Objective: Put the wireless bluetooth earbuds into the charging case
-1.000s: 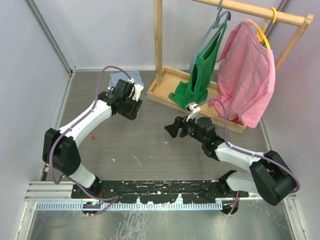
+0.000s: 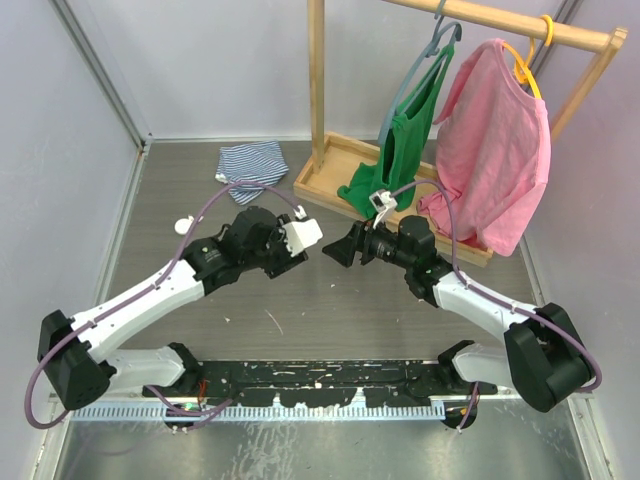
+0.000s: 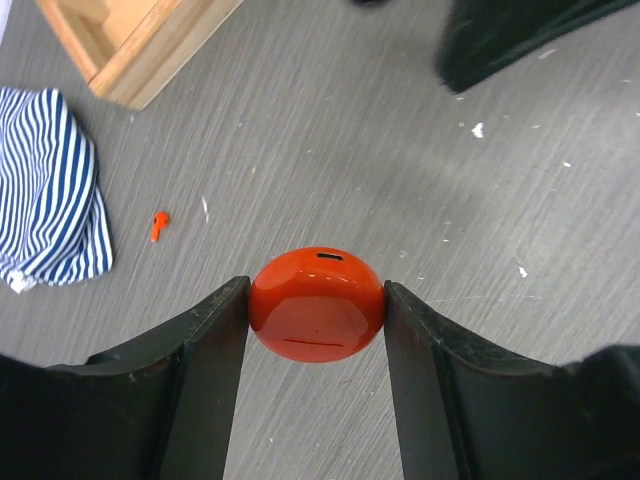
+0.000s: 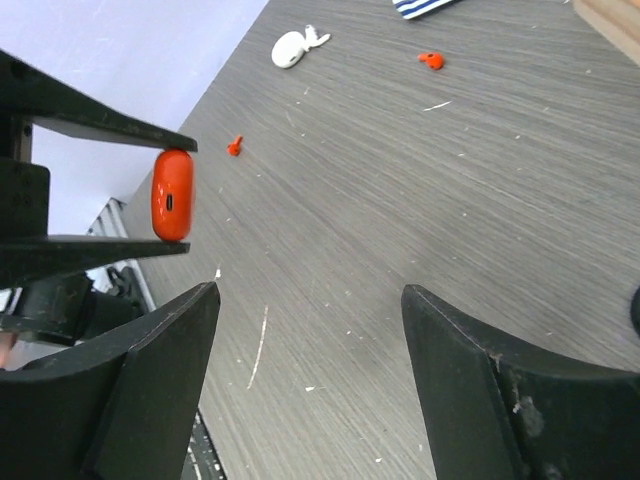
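My left gripper is shut on the red charging case (image 3: 316,300), raised over the floor. In the right wrist view the case (image 4: 172,195) sits between its fingertips at upper left. My right gripper stands open and empty to the right of the left one, facing it, near the middle in the top view (image 2: 350,250). A small red earbud lies on the floor; the right wrist view shows one red piece (image 4: 433,60) near the striped cloth and another (image 4: 235,145) farther left.
A wooden rack with a tray (image 2: 320,185) holds green (image 2: 395,150) and pink (image 2: 495,140) garments at back right. Striped cloth (image 2: 250,165) and a white object (image 4: 290,50) lie at the back left. The floor in front is clear.
My left gripper has moved forward and right, toward the right gripper, carrying the case. The right gripper has shifted slightly up and left in the top view.
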